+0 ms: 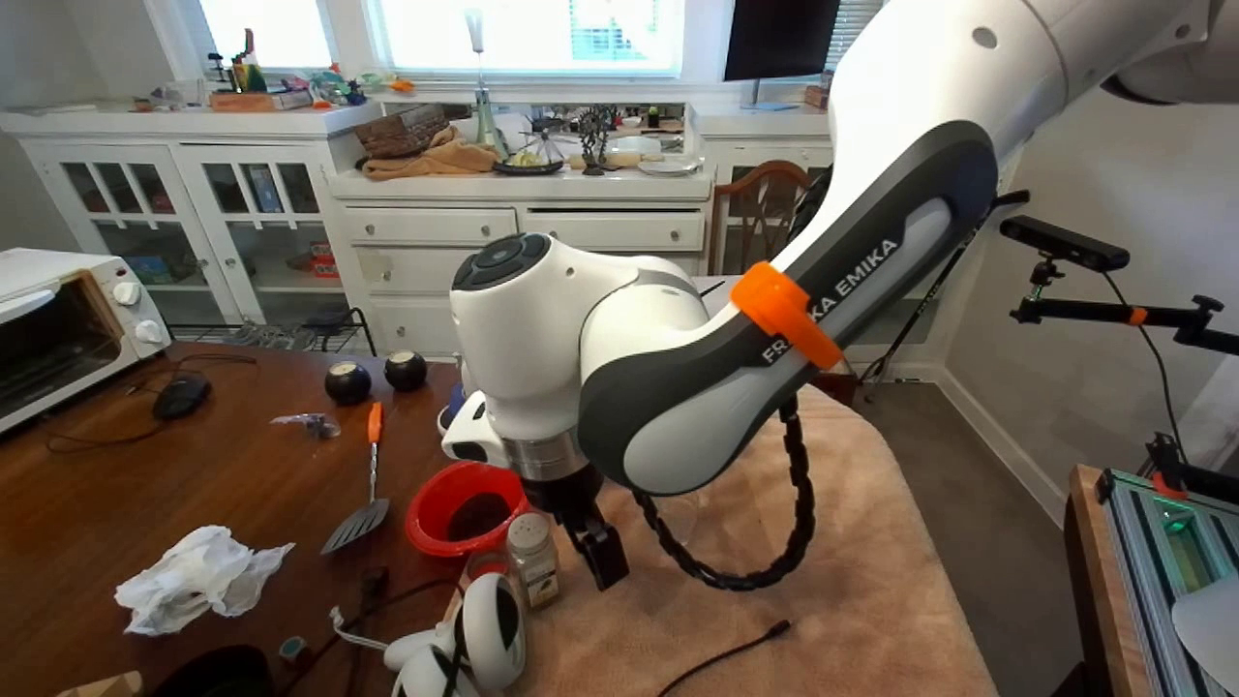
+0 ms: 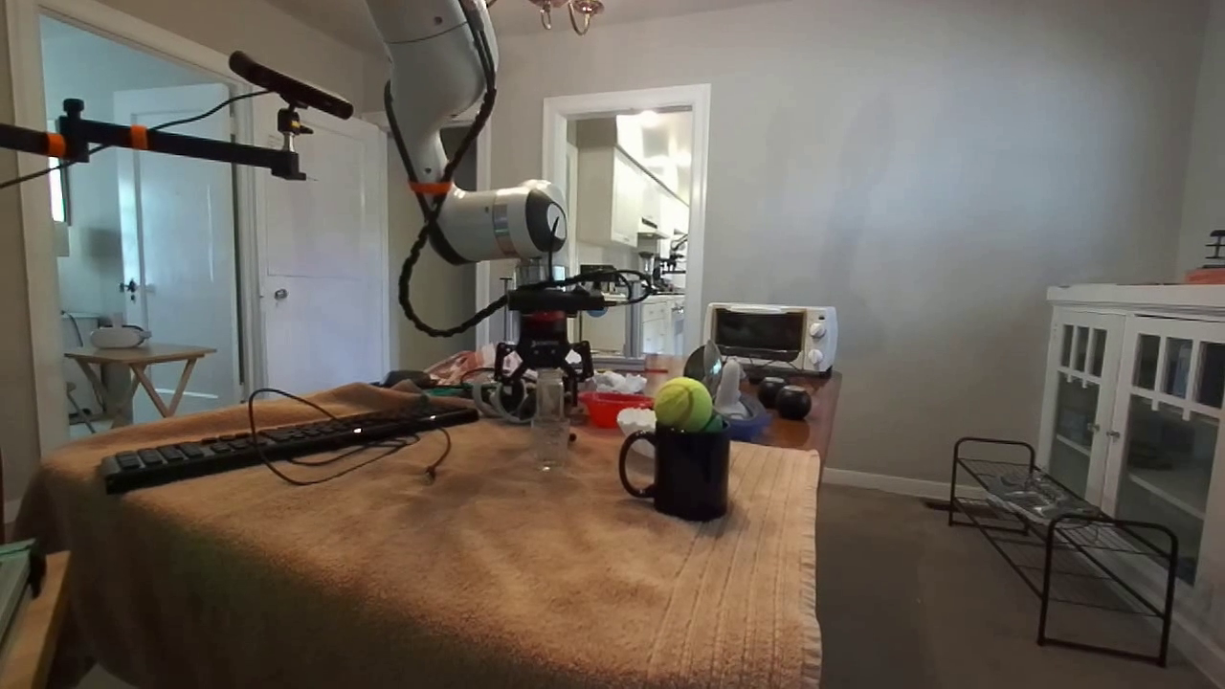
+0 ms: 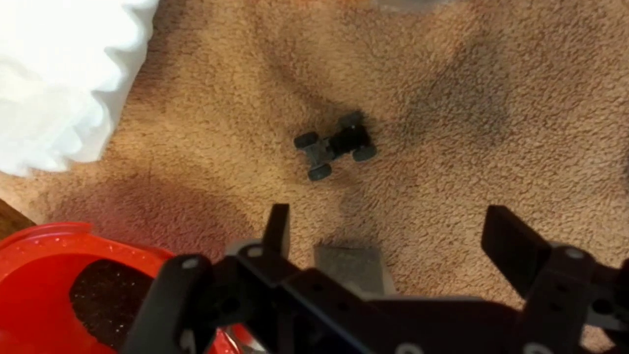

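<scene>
Low over the tan towel [image 2: 517, 563], my gripper stands open, its black fingers wide apart with nothing between them. In the wrist view a small dark toy with four wheels [image 3: 336, 145] lies on the towel, beyond the fingertips and apart from them. At the lower left of that view is a red bowl [image 3: 135, 253] with something dark inside. A shaker jar [image 1: 534, 560] stands beside the bowl in exterior view 1, close to my gripper. The toy is hidden behind the arm there.
A black mug [image 2: 692, 473] holding a tennis ball [image 2: 683, 404] stands near the towel's edge. A clear glass [image 2: 551, 423], a keyboard [image 2: 287, 442] and a white headset [image 1: 488, 633] are around. White ruffled material [image 3: 65, 76] borders the wrist view's upper left.
</scene>
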